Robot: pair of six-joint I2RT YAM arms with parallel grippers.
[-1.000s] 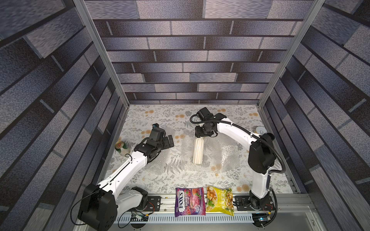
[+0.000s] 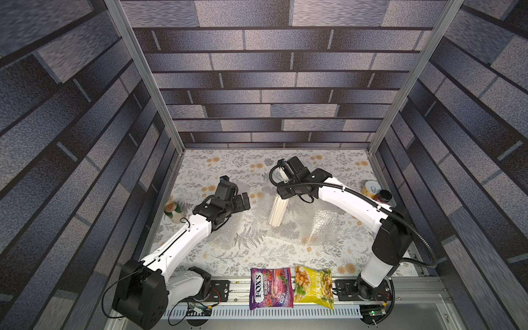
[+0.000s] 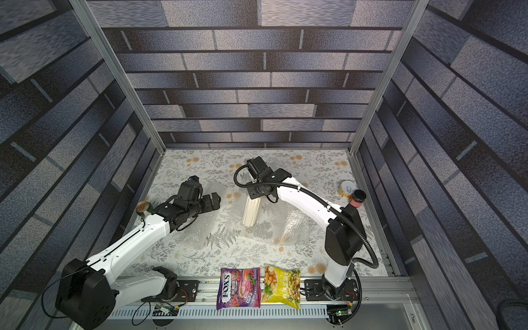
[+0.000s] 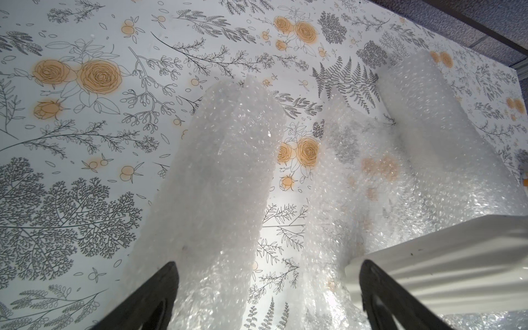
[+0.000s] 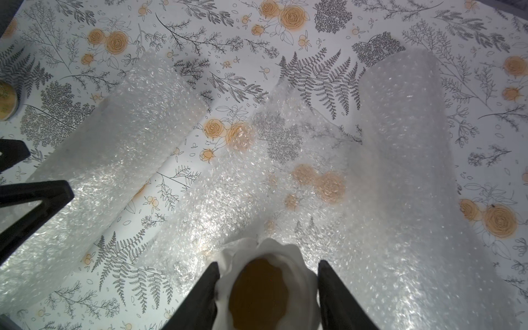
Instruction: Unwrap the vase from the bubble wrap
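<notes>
The cream ribbed vase (image 2: 277,211) is out over spread bubble wrap (image 2: 319,225) in the table's middle. My right gripper has its fingers either side of the vase's scalloped rim; whether they press on it, I cannot tell. In the left wrist view the vase (image 4: 440,264) lies at lower right, its end near my left gripper's right finger. My left gripper is open above the wrap, nothing held. Rolls of bubble wrap (image 4: 209,192) lie beside the flattened piece.
Two snack bags (image 2: 271,286) lie at the front edge. A can (image 2: 170,209) is at the far left. Jars (image 3: 357,198) stand at the right. The back strip of table is mostly clear.
The vase's lower end has shifted left and up in the top left view. My right gripper has moved slightly left with it, and its arm has swung outward. The left arm is nearly still.
</notes>
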